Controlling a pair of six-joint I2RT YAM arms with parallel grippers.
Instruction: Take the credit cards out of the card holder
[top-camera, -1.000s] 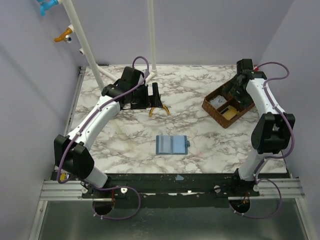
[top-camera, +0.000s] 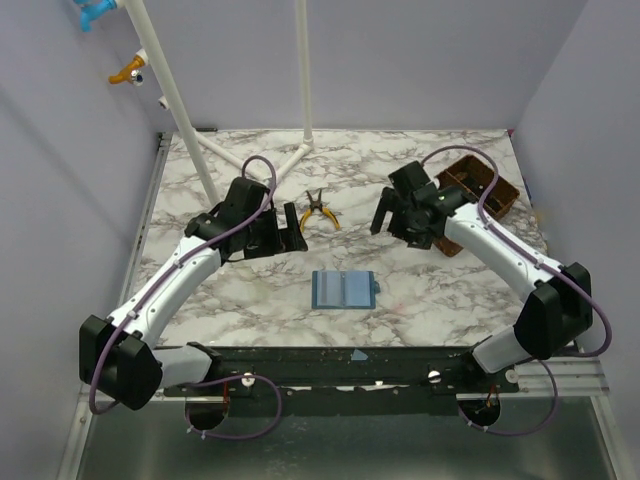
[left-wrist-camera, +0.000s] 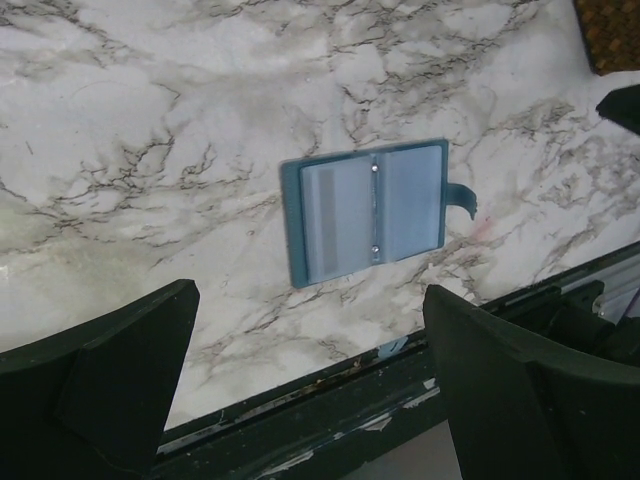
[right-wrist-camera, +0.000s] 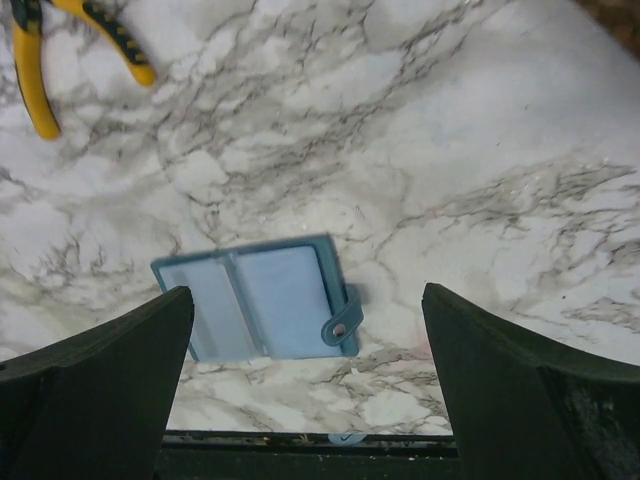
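The blue card holder (top-camera: 344, 289) lies spread open and flat near the front middle of the table. Its pages look pale and clear, with a rivet line down the centre and a small strap (right-wrist-camera: 343, 322) on the right side. Whether cards sit in the pages is hard to tell. Up and to the left of the holder, my left gripper (top-camera: 290, 235) hovers with its fingers apart and empty. My right gripper (top-camera: 396, 228) is up and to the right of it, also open with nothing between its fingers.
Yellow-handled pliers (top-camera: 318, 210) lie behind the holder. A brown woven basket (top-camera: 508, 203) stands at the back right, partly covered by my right arm. White pipes (top-camera: 305, 60) rise at the back left. The marble right of the holder is free.
My right arm has swung left from over the basket to above the middle of the table. The left gripper has shifted a little left and nearer the front, uncovering the pliers.
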